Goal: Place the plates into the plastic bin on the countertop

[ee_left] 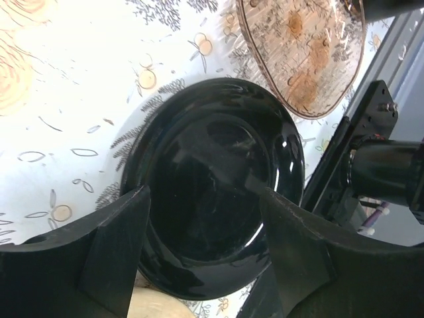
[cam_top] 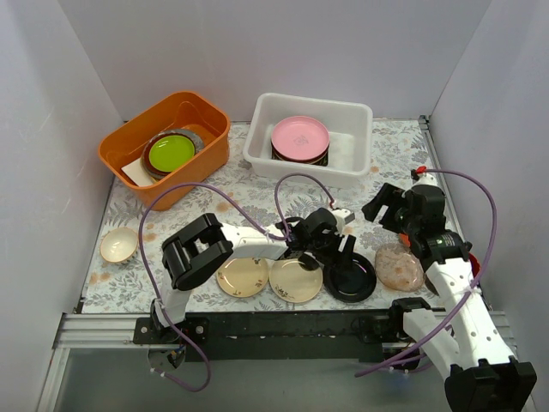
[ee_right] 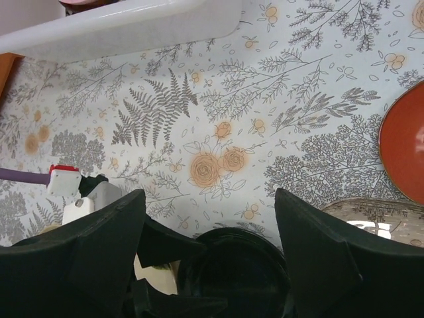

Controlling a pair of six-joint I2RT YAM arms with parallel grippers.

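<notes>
A round black plate (cam_top: 350,280) lies at the front of the table. My left gripper (cam_top: 340,255) hovers over its far left edge; in the left wrist view the fingers stand apart on either side of the plate (ee_left: 212,185), and no grip on it shows. Beside it are two cream plates (cam_top: 295,281) (cam_top: 243,277). The white plastic bin (cam_top: 347,146) at the back holds a stack topped by a pink plate (cam_top: 300,138). At the right, my right gripper (cam_top: 378,209) is open and empty, over bare cloth.
An orange bin (cam_top: 193,107) with a green plate (cam_top: 171,153) on top stands back left. A white bowl (cam_top: 119,245) sits at the left edge. A clear brownish plate (cam_top: 399,266) and a red dish (ee_right: 407,142) lie at the right, partly under the right arm.
</notes>
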